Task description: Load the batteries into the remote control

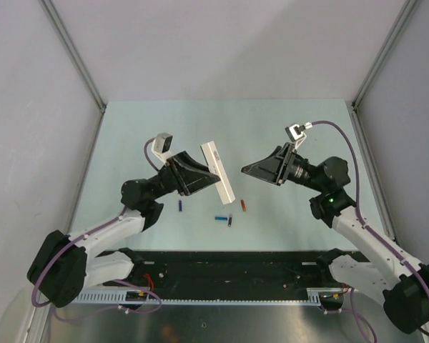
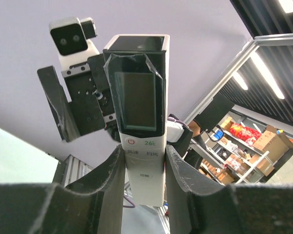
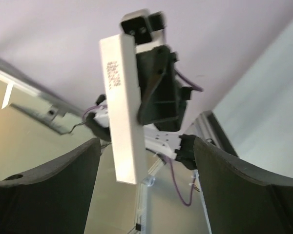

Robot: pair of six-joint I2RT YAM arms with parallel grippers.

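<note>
A white remote control [image 1: 216,170] is held upright in the air by my left gripper [image 1: 211,179], which is shut on it; the left wrist view shows its screen and buttons [image 2: 144,146] between the fingers, and the right wrist view shows its plain white back [image 3: 121,107]. My right gripper [image 1: 249,170] stands open and empty, apart from the remote to its left. On the table below lie batteries: a blue one [image 1: 221,218], a dark one [image 1: 229,221], an orange one [image 1: 243,205] and another dark blue one [image 1: 180,205] near the left arm.
The pale tabletop [image 1: 293,121] is otherwise clear, bounded by walls on the back and sides. A dark strip runs along the front edge between the two arm bases.
</note>
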